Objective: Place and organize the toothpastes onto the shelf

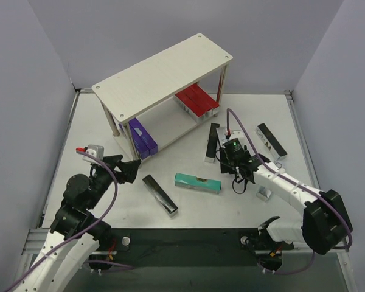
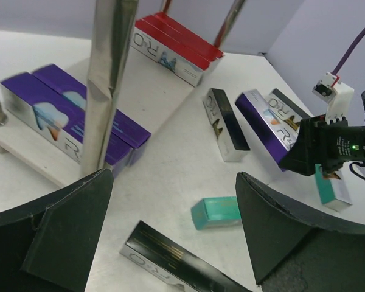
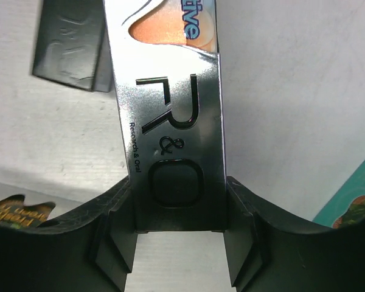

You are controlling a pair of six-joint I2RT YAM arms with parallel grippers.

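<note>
My right gripper (image 1: 234, 155) is shut on a silver-and-purple toothpaste box, seen lifted in the left wrist view (image 2: 264, 121). My left gripper (image 1: 125, 164) is open beside the shelf's front-left post, nothing between its fingers. On the shelf's lower board (image 1: 170, 131) lie purple boxes (image 1: 144, 139) at the left and red boxes (image 1: 198, 99) at the right. Loose on the table are a dark box (image 1: 211, 143) near the shelf, a teal box (image 1: 197, 183) in the middle, and another dark box (image 1: 160, 195) at the front.
A dark box (image 1: 271, 140) and a partly hidden box (image 1: 264, 192) lie on the right. The shelf's upper board (image 1: 162, 73) covers the back of the lower one, whose middle shows bare. Side walls bound the table.
</note>
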